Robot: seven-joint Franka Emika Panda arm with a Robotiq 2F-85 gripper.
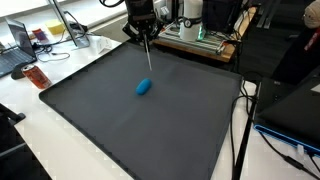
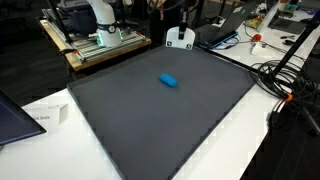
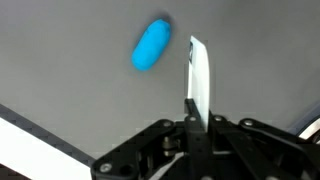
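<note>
A small blue rounded object (image 1: 144, 87) lies on the dark grey board (image 1: 150, 125). In the wrist view the blue object (image 3: 152, 44) is up and left of my gripper. Pinched in the gripper is a thin white flat piece (image 3: 199, 72), seen nearly edge-on there and as a thin strip in exterior view 1. Exterior view 2 shows the broad face of the white piece (image 2: 180, 38), with dark marks on it. It hangs behind the blue object (image 2: 168, 80), apart from it. The fingertips are hard to make out.
Beyond the board's far left corner stands an orange-red can (image 1: 36, 76), with a laptop (image 1: 20, 45) and cables behind it. Black cables run along the right side. Most of the board is bare.
</note>
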